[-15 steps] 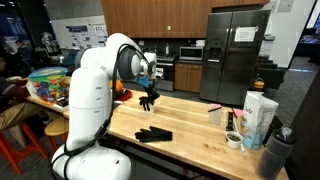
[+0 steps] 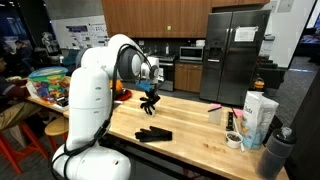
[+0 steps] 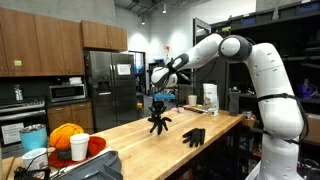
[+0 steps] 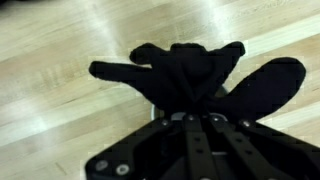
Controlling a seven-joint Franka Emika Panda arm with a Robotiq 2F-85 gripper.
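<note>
A black glove point(image 4: 190, 72) is pinched in my gripper, its fingers spread out over the wooden table in the wrist view. Exterior view 1 has the held glove point(image 2: 149, 102) above the left part of the table; exterior view 2 shows the same dark glove point(image 3: 158, 124) below my gripper. My fingertips are mostly covered by the cloth. A second black glove point(image 2: 154, 134) lies flat on the table nearer the arm's base, clear of the gripper, and appears in exterior view 2 as a dark glove point(image 3: 194, 135).
On the right of exterior view 1 stand a bag point(image 2: 258, 118), a white cup point(image 2: 234, 139) and a dark canister point(image 2: 276, 152). A red tray point(image 3: 88, 151) holds a white container and an orange item. The table's middle point(image 2: 200, 130) is mostly clear.
The arm and held glove have shifted only slightly, the glove's hanging shape changing a little. The person in the background has moved a bit. The glove on the table stays put.
</note>
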